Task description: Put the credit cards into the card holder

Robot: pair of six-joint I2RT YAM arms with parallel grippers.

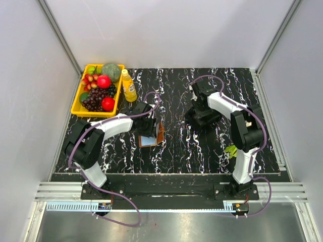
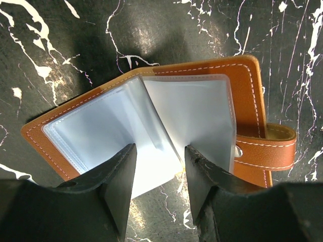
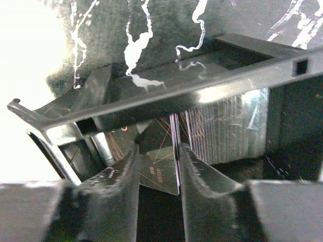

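Note:
The brown leather card holder lies spread on the table, its clear sleeves facing up. Over it is my left gripper, fingers parted, with the edge of a sleeve page running up between the tips; contact is unclear. In the right wrist view, thin dark cards stand inside a black box. My right gripper reaches to its opening with the fingers apart. Thin card edges show between the tips, close to one finger, with a gap on the other side. Both grippers' tips are mostly hidden from above.
A yellow basket of fruit stands at the back left beside a yellow bottle. Something yellow-green lies by the right arm. The table between the card holder and the box is clear.

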